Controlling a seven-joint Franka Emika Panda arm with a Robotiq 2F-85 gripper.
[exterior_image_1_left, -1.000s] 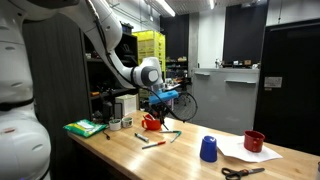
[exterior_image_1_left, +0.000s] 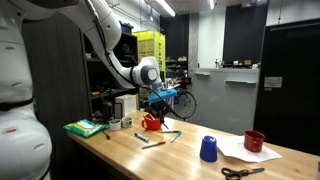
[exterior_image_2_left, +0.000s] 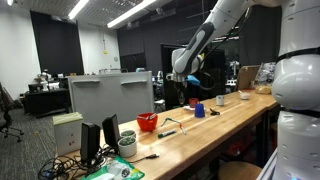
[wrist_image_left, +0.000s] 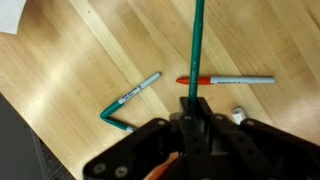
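My gripper is shut on a thin green rod (wrist_image_left: 197, 45), which runs up to the top edge of the wrist view. Below it on the wooden table lies a red marker (wrist_image_left: 226, 80) with a white barrel. Two teal-ended markers meet at an angle on the left, the longer teal marker (wrist_image_left: 132, 95) pointing up and right. A red pot (exterior_image_1_left: 152, 123) sits on the table near the arm, and its orange-red edge shows beneath the gripper in the wrist view. The rod's far end is out of the wrist view.
A blue cup (exterior_image_1_left: 209, 149), a dark red mug (exterior_image_1_left: 254, 141), white paper (exterior_image_1_left: 236, 152) and black scissors (exterior_image_1_left: 241, 173) occupy the table's right side. A green packet (exterior_image_1_left: 85, 128) and white cups (exterior_image_1_left: 115, 124) are at the left. Bare tabletop shows in the front middle.
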